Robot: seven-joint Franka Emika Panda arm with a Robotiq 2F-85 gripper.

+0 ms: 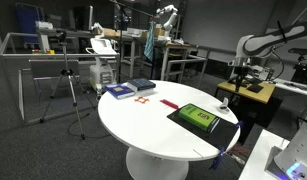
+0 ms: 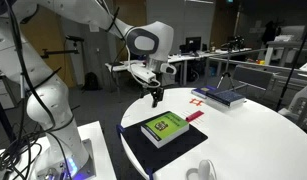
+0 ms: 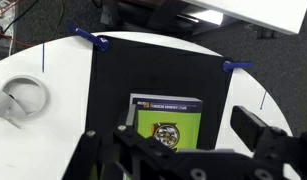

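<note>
A green book, thick and box-like, lies flat on the black mat on the white round table. The wrist view shows part of its cover, its lower portion hidden behind the gripper body. My gripper hangs above the table, apart from the book. Its dark fingers stand wide apart at either side of the wrist view, and I see nothing held between them. In the second exterior view the gripper is small, over the table behind the book.
A white VR controller lies beside the mat. Blue clamps grip the mat's edge. A red marker, small orange pieces, a blue book and a dark box lie farther off. Much of the white table is bare.
</note>
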